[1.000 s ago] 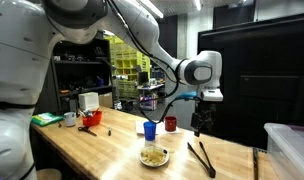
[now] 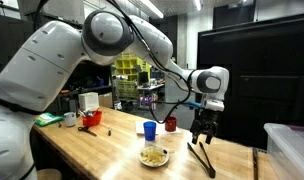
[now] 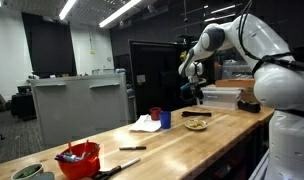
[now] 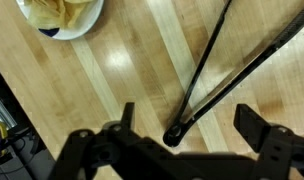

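Black tongs (image 4: 237, 84) lie spread in a V on the wooden table in the wrist view, their joined end between and just ahead of my fingertips. My gripper stands open above that end, with nothing held between its widely parted fingers. From the first exterior view, the gripper (image 2: 202, 134) hangs over the far end of the tongs (image 2: 203, 162). A white plate (image 2: 153, 155) with yellowish pieces on it sits to the left of them. How much height separates the fingers from the tongs is hard to tell.
A blue cup (image 2: 149, 130) and a red mug (image 2: 171, 125) stand behind the plate. Another dark utensil (image 2: 256, 163) lies at the right, near a clear plastic bin (image 2: 292, 145). A red basket (image 3: 79, 160) stands farther along the table, with a few utensils and a white cloth in between.
Over the last second my arm has reached down, bringing the gripper lower and slightly right, closer to the tongs. The tongs, plate and cups have stayed put.
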